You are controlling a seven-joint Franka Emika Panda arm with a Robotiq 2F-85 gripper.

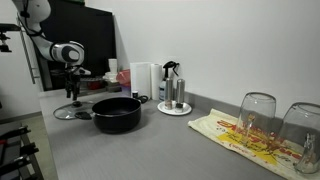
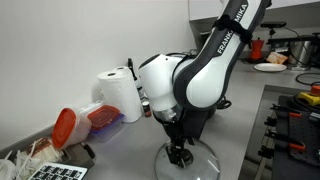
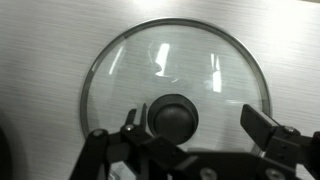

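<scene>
A clear glass lid with a dark rim and a round black knob lies flat on the table. My gripper is open above it in the wrist view, with the knob between its spread fingers, closer to the left one. From exterior view 1 the gripper appears low over the lid, at the far left. Exterior view 2 shows the fingers right by the knob; whether they touch it I cannot tell.
A black pot stands right beside the lid. Farther back are a paper towel roll, a white plate with grinders, and red containers. Two upturned glasses rest on a patterned cloth at right. The front table is clear.
</scene>
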